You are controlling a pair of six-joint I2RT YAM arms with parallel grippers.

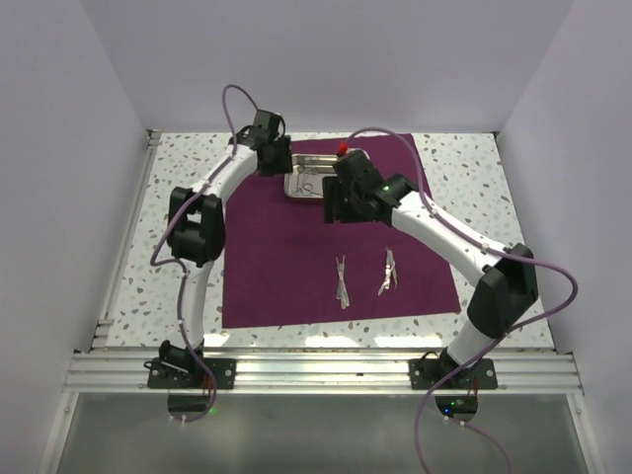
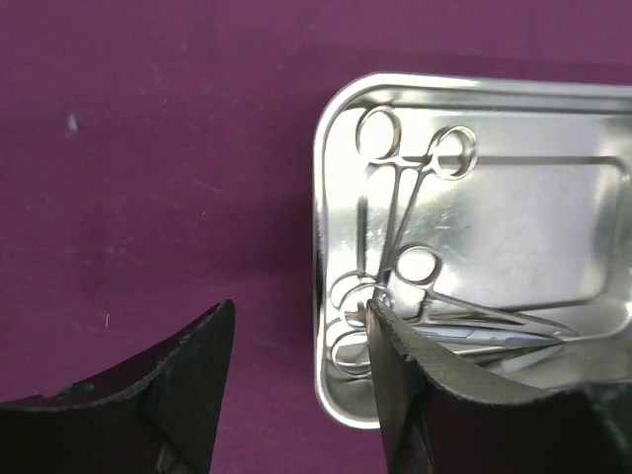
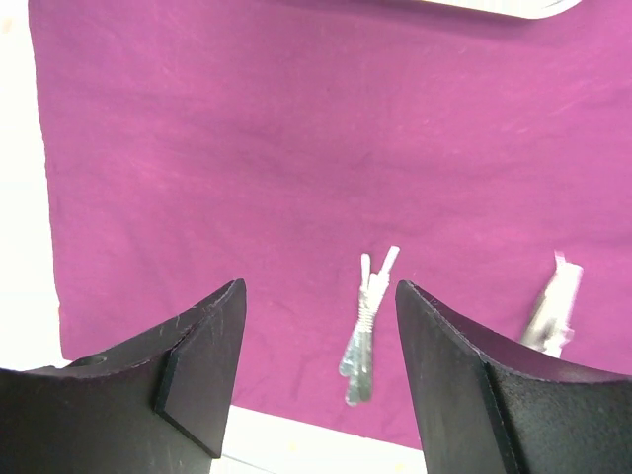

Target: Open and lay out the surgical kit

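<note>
The steel tray (image 2: 319,237) sits at the back of the purple cloth (image 1: 276,257), holding several ring-handled instruments (image 2: 425,168) crowded along its left end. My left gripper is open over that end, one finger above the tray. My right gripper hangs open above the cloth just in front of the tray, nothing between its fingers. Two groups of slender instruments lie on the front right of the cloth: a narrow pair (image 3: 360,346) and another group (image 3: 558,301) to its right.
The front left and centre of the cloth (image 1: 272,286) are bare. A speckled table (image 1: 148,296) borders the cloth on the sides and front. Both arms reach over the work area from the front corners.
</note>
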